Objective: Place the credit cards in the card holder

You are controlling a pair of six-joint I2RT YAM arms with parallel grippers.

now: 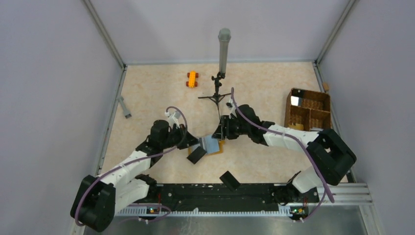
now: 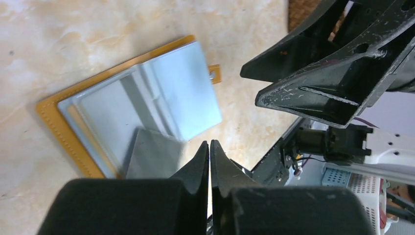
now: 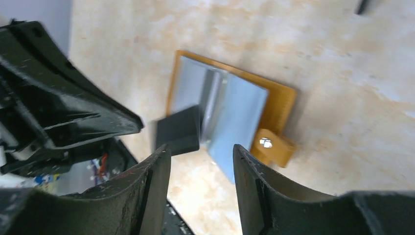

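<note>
The card holder (image 1: pixel 215 152) lies spread on the table, tan with pale blue and clear sleeves. A dark card (image 1: pixel 196 155) is slanted over its front left part; in the right wrist view the card (image 3: pixel 180 131) has blurred edges, and whether it rests on the holder I cannot tell. My left gripper is shut above the holder, with no card showing between its fingertips. My right gripper stands open over the holder's right side, nothing between its fingers. Another dark card (image 1: pixel 229 180) lies at the table's front edge.
A divided wicker basket (image 1: pixel 308 110) stands at the right, holding a few items. An orange toy car (image 1: pixel 192 79) and a small black tripod (image 1: pixel 217 95) are toward the back. Bare table lies left and right of the holder.
</note>
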